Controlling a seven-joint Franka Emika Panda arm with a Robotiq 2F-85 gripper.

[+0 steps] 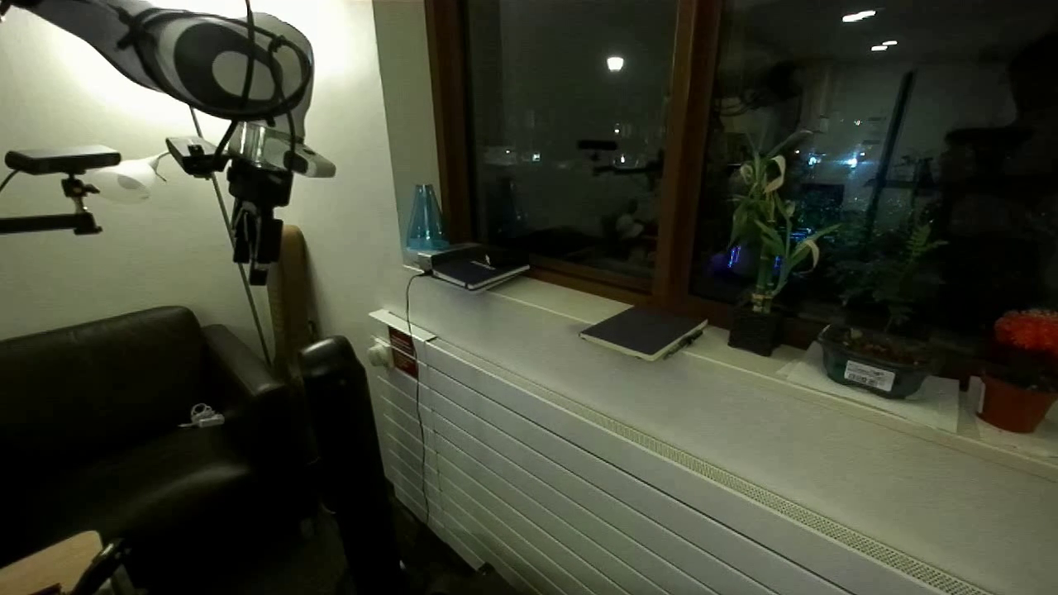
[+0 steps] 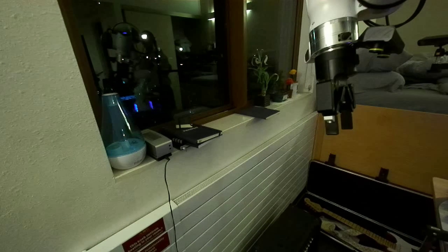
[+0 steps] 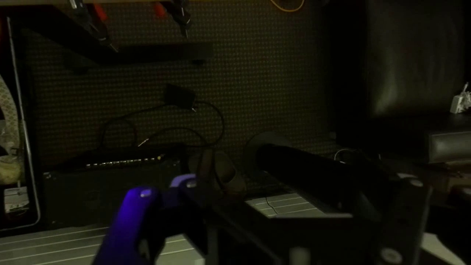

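My gripper hangs pointing down in exterior view 2, right of the window sill and clear of it. An open gap shows between its fingertips, with no object visible there. In exterior view 1 the gripper is in front of the pale wall, above the dark sofa. Two dark notebooks lie on the sill: one notebook near the blue humidifier, the other notebook nearer the plants. The wrist view is very dark, with one finger side lit purple and the floor beyond.
Potted plants, including a tall plant, line the sill by the window. A black post rises between the sofa and the radiator. Below the gripper lies an open guitar case. Bare sill separates the notebooks.
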